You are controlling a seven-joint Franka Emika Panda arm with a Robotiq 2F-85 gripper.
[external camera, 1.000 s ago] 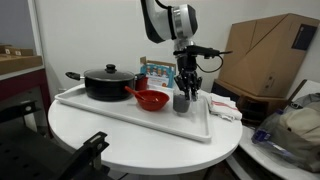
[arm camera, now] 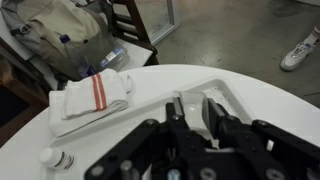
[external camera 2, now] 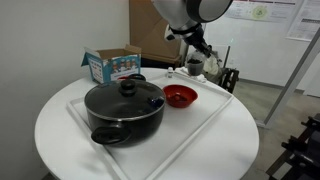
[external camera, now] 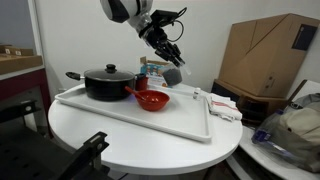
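A grey cup (external camera: 173,76) hangs tilted in the air above the white tray, just right of the red bowl (external camera: 152,101). My gripper (external camera: 180,64) is shut on the cup. From the second exterior view, the cup (external camera 2: 195,68) shows beyond the red bowl (external camera 2: 180,96), beneath the arm. Looking down in the wrist view, a pale, glossy part lies between the fingertips of my gripper; the rest of the cup is hidden there. A red utensil rests in the bowl, with small bits inside it.
A black lidded pot (external camera 2: 125,105) occupies the tray's other end. The white tray (external camera: 185,125) is bare in front of the bowl. A striped towel (arm camera: 97,95) and a small white bottle (arm camera: 57,159) lie near the far edge. Behind the pot stands a blue box (external camera 2: 113,65).
The cup was low over the tray at the right and upright; it has risen, moved left toward the bowl and tipped. The arm rose with it. Bowl and pot stayed put.
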